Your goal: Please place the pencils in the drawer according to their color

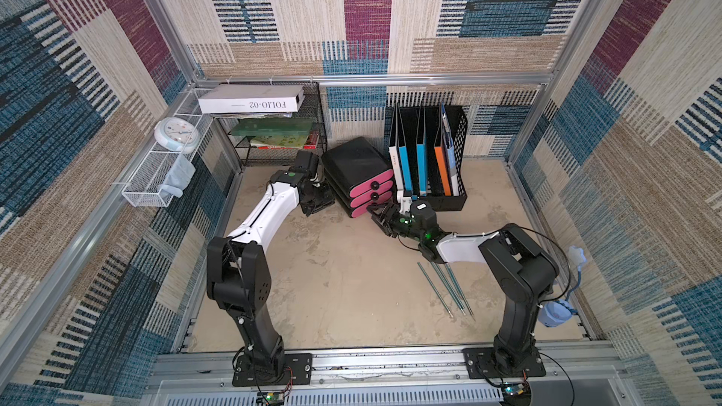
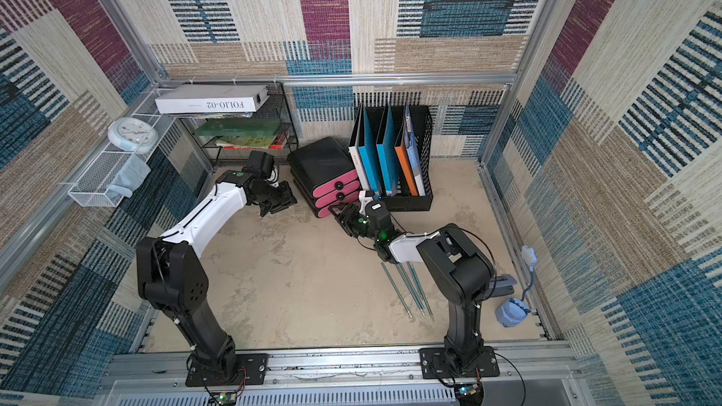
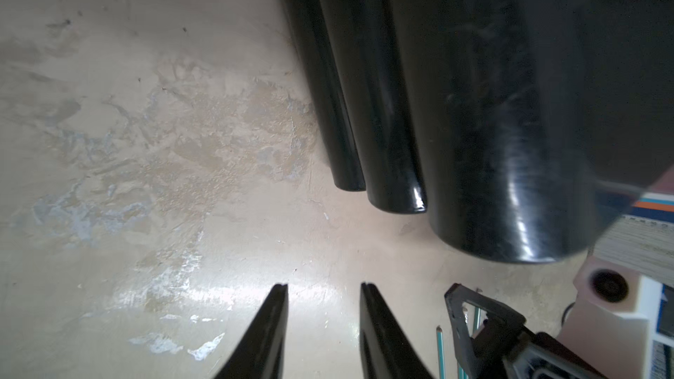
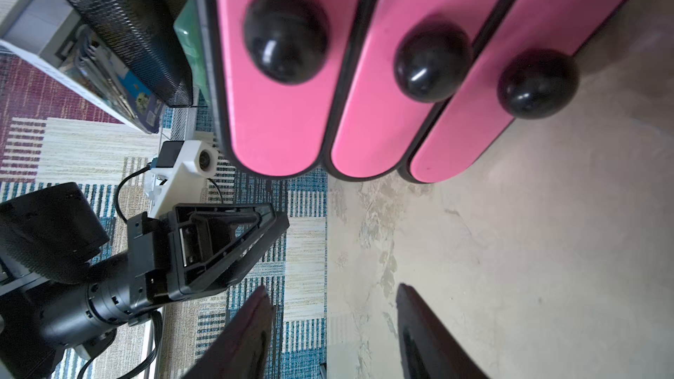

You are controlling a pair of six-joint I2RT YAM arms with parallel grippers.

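A black drawer unit (image 1: 353, 161) with pink fronts (image 4: 277, 122) and round black knobs (image 4: 431, 61) stands at the back middle, turned toward the right arm; its drawers look closed. By its left side my left gripper (image 1: 319, 204) stands part open, and in the left wrist view only bare table lies between its fingers. In front of the unit's right side is my right gripper (image 1: 373, 214), also part open and empty, its fingers (image 4: 242, 340) clear of the knobs. Several greenish pencils (image 1: 451, 289) lie on the table in front of the right forearm.
A black file rack (image 1: 443, 201) with folders stands close to the unit's right. Behind the left arm is a wire shelf (image 1: 312, 116). A blue lamp (image 1: 556, 312) sits at the right edge. The front middle of the table is clear.
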